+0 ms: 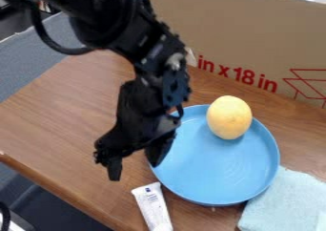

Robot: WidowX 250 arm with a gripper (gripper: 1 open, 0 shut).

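Note:
My black gripper (133,154) hangs open over the wooden table, just left of the blue plate, its fingertips pointing down with nothing seen between them. The blue plate (216,178) holds a yellow egg-shaped object (230,117) on its upper right part. A white tube (152,206) lies on the table below the gripper, left of the plate's lower edge.
A pale blue cloth (280,206) lies at the lower right beside the plate. A cardboard box (254,44) stands behind. The wooden table (51,120) is clear on the left, and its front edge runs along the lower left.

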